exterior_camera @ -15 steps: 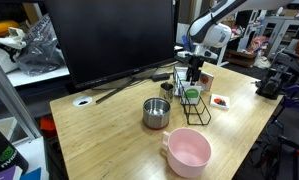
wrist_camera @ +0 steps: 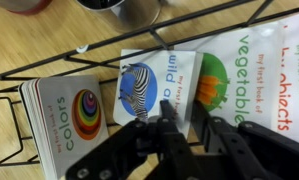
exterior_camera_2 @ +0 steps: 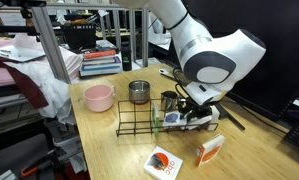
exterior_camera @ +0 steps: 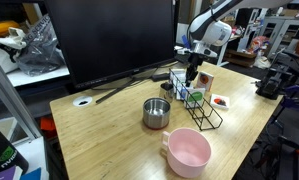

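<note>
In the wrist view a small white book with a zebra (wrist_camera: 139, 88) stands in a black wire rack (wrist_camera: 74, 62). My gripper comes in over its right edge, shut on the book as far as I can see; the dark fingers hide the grip itself. To the right of it are a white vegetables book (wrist_camera: 241, 62) and an objects book (wrist_camera: 297, 75). On the left leans a colors book (wrist_camera: 64, 125). In exterior view 2 the arm (exterior_camera_2: 221, 62) reaches down to the rack from above.
A metal pot (exterior_camera: 156, 113) and a pink mug (exterior_camera: 187, 152) stand left of the rack, with a small metal cup (exterior_camera: 167, 90) behind it. Two more small cards or books, one flat (exterior_camera_2: 162, 162) and one upright (exterior_camera_2: 211, 150), are outside it. A monitor (exterior_camera: 119, 40) stands behind.
The white-and-green book in the rack has shifted and turned slightly. The gripper and arm have moved only a little, staying over the rack's far end.
</note>
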